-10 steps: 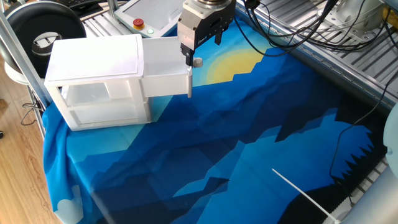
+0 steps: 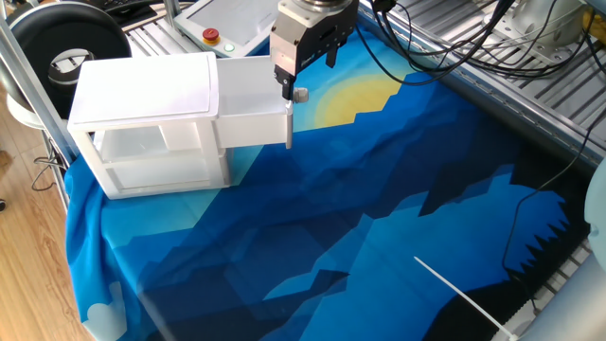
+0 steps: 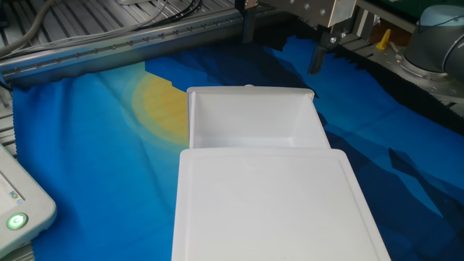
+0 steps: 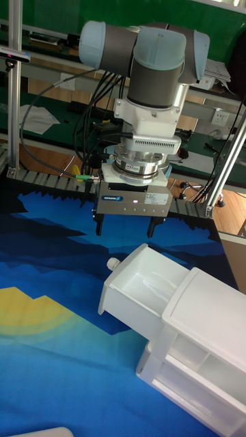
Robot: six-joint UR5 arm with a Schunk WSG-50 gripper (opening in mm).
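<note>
A white drawer cabinet stands on the blue cloth with its upper drawer pulled out. The drawer's inside looks empty. A small round knob sticks out from its front panel. My gripper points down above and past the drawer front, its two dark fingers wide apart with nothing between them. In the second exterior view, open space shows between the gripper and the drawer's front. From the first exterior view, one finger overlaps the area near the knob, but the gripper appears clear of it.
The patterned cloth is mostly bare to the front and right. A thin white rod lies at the lower right. A control pendant with a red button sits behind the cabinet. Black cables hang near the arm.
</note>
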